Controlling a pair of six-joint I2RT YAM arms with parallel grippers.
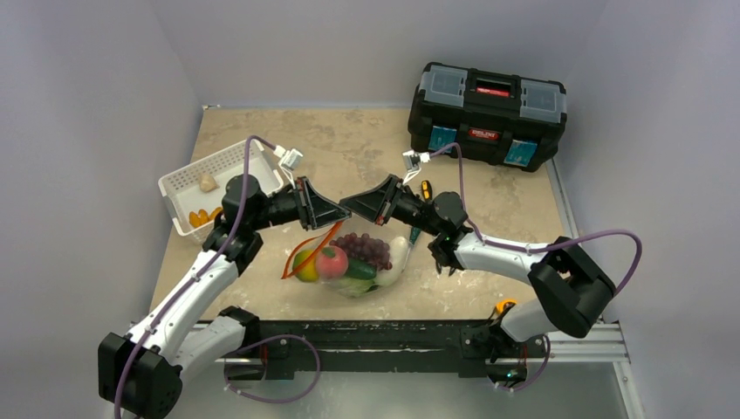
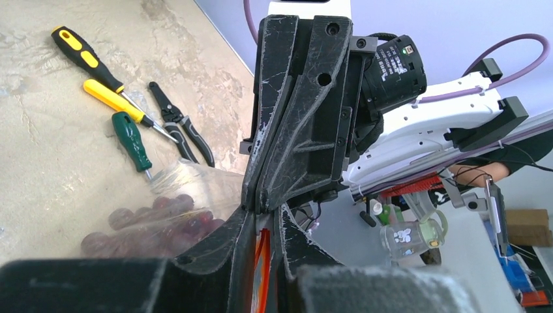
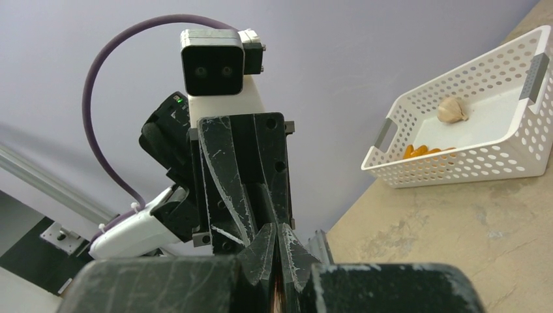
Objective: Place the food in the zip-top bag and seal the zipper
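On the table lies the clear zip top bag (image 2: 205,182), its mouth edged by an orange zipper strip (image 1: 325,245). Inside it are a red round fruit (image 1: 331,263), a yellow-green fruit (image 1: 305,265), grapes (image 1: 373,250), a green cucumber-like piece (image 1: 360,269), leafy greens and a white item (image 1: 399,251). My left gripper (image 1: 347,216) is shut on the strip near its upper end; orange (image 2: 264,277) shows between its fingers. Right beside it, my right gripper (image 1: 342,204) is shut, with the strip's end at its tips. The two grippers nearly touch and partly hide the strip.
At the left, a white basket (image 1: 174,186) holds a garlic bulb (image 3: 450,110) and orange pieces (image 3: 417,151). Screwdrivers (image 2: 104,101) and pliers (image 2: 179,124) lie right of the bag. A black toolbox (image 1: 489,113) stands back right. The back middle of the table is clear.
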